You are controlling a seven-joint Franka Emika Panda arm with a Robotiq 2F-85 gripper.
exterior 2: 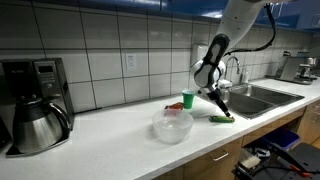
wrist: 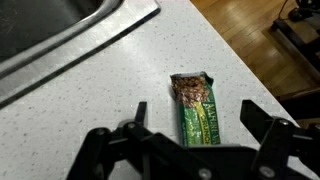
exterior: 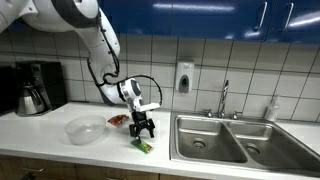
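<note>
A narrow green packet with a brown end (wrist: 196, 108) lies on the white counter near its front edge, left of the sink in exterior view 1. My gripper is open above it. In the wrist view the two dark fingers (wrist: 252, 120) stand apart on either side of the packet, with bare counter showing between each finger and its sides. The packet's near end is hidden behind the gripper body. From the side, the gripper (exterior 2: 225, 112) points down just over the packet (exterior 2: 221, 119).
A clear bowl (exterior 2: 172, 127) stands left of the packet, with a red item (exterior: 117, 120) and a green cup (exterior 2: 188, 97) behind. The double sink (exterior: 210, 140) lies to the right. A coffee machine (exterior 2: 38, 105) occupies the far left. Between it and the bowl, the counter is clear.
</note>
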